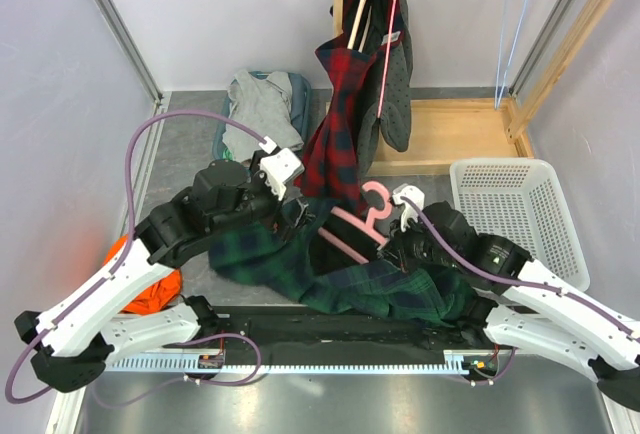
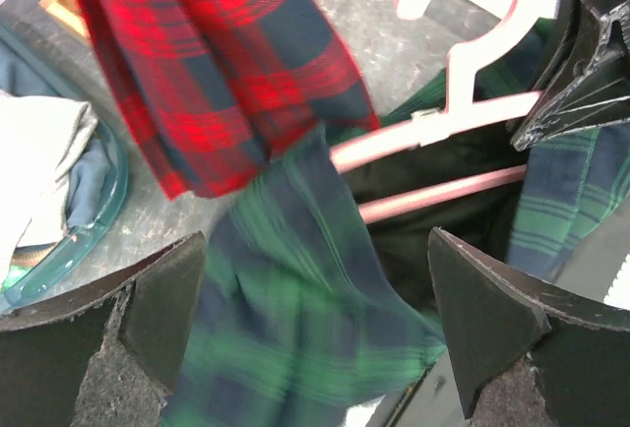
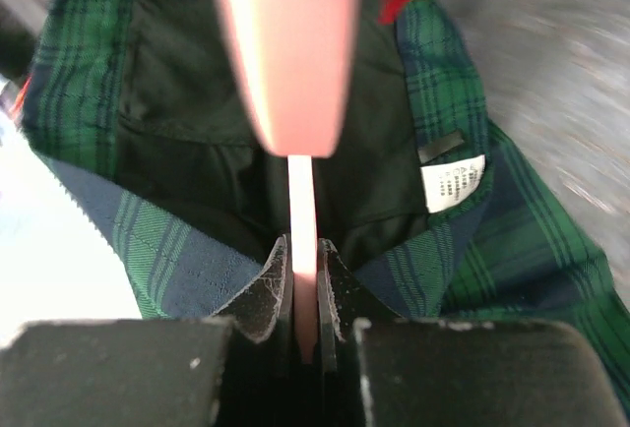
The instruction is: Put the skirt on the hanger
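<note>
A pink hanger (image 1: 378, 199) lies across the opened green plaid skirt (image 1: 330, 284), whose dark lining and label show in the right wrist view. My right gripper is shut on the pink hanger near its right end, with skirt cloth around it. My left gripper stands open, above and left of the hanger; green cloth (image 2: 285, 250) hangs below and between its fingers, apparently not held.
A wooden rack with red plaid and grey garments (image 1: 340, 124) stands behind. A white basket (image 1: 550, 224) is at right, a teal bin with clothes (image 1: 255, 124) at back left, orange cloth (image 1: 155, 294) at left.
</note>
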